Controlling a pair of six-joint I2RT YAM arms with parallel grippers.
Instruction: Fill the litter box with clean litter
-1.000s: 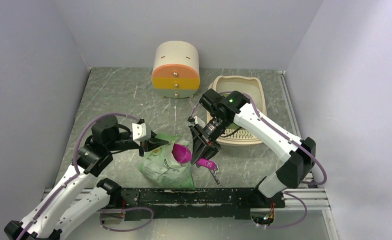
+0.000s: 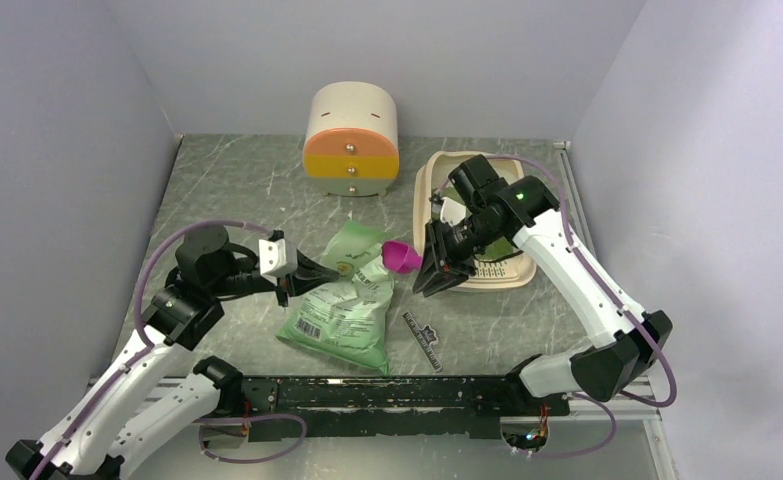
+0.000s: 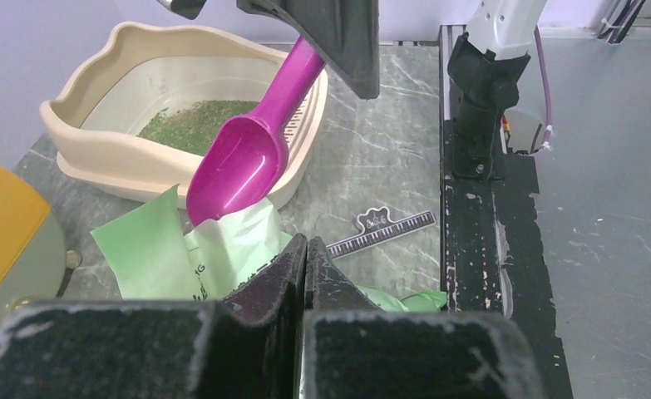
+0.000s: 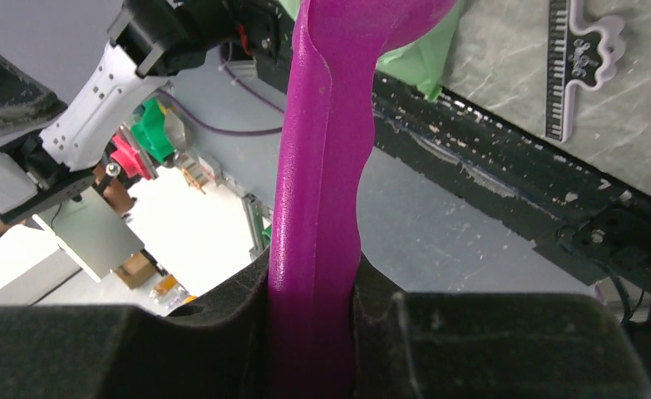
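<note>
A magenta scoop is held up by its handle in my right gripper, which is shut on it; its bowl hangs just beside the top of the green litter bag. My left gripper is shut at the bag's upper part, with pale green bag behind its fingertips; what it pinches is hard to see. The cream litter box stands at the right rear with green litter in it, partly hidden by my right arm.
A cream cabinet with coloured drawers stands at the back. A clip lies on the table right of the bag. The back left of the table is clear.
My right gripper has lifted the scoop out of the bag's top and moved right and toward the litter box. The bag's top has shifted; my left gripper is nearly still.
</note>
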